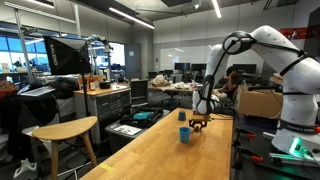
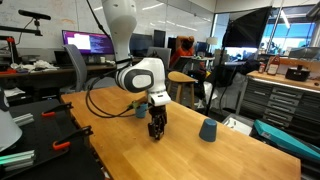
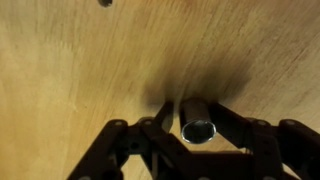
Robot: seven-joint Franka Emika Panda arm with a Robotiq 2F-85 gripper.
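In the wrist view a small dark cylinder [image 3: 197, 128] with a pale, shiny round end lies between the black fingers of my gripper. The fingers stand apart on either side of it; whether both touch it cannot be made out. My gripper [image 2: 156, 130] is low over the wooden table in exterior view 2, pointing down. Exterior view 1 shows the gripper [image 1: 197, 124] at the far part of the table, where the cylinder is too small to tell.
A blue cup [image 1: 184, 134] stands on the table near the gripper. In exterior view 2 a blue-grey cup [image 2: 208, 130] stands to the right, and another bluish cup [image 2: 141, 110] is partly behind the arm. Much of the wooden table [image 1: 150, 160] is bare.
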